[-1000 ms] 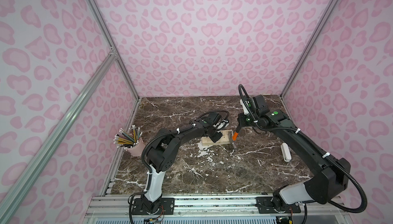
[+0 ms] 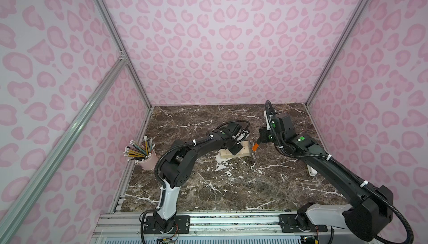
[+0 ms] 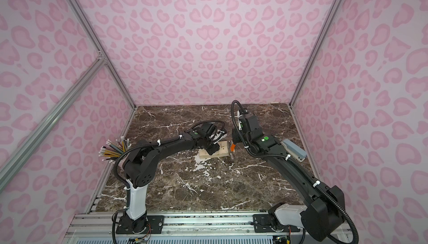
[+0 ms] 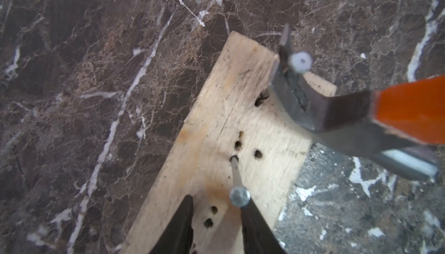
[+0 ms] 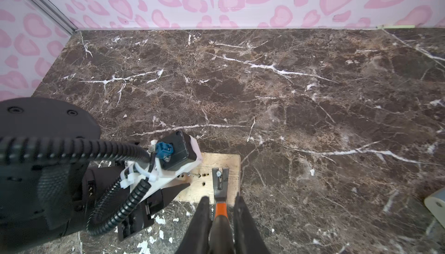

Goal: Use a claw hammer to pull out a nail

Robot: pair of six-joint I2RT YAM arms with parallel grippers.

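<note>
A wooden board (image 4: 204,128) with several holes lies on the marble table. In the left wrist view, a bare nail (image 4: 239,193) sticks up from it, leaning. A second nail head (image 4: 301,62) shows in the slot of the hammer's claw (image 4: 296,91) over the board's far end; whether its shank is still in the wood is hidden. My right gripper is shut on the hammer handle (image 5: 220,209). My left gripper is open low over the board, the leaning nail close by its right finger (image 4: 257,228); contact with the wood cannot be told.
A pink cup (image 2: 148,161) of pencils stands at the left edge. White marble veining marks the table before the board. A pale object with a blue-grey top lies at the right edge. The back of the table is clear.
My right forearm and elbow have swung right and toward the front, and the wrist has turned. The hammer head has shifted only slightly. My left arm looks still.
</note>
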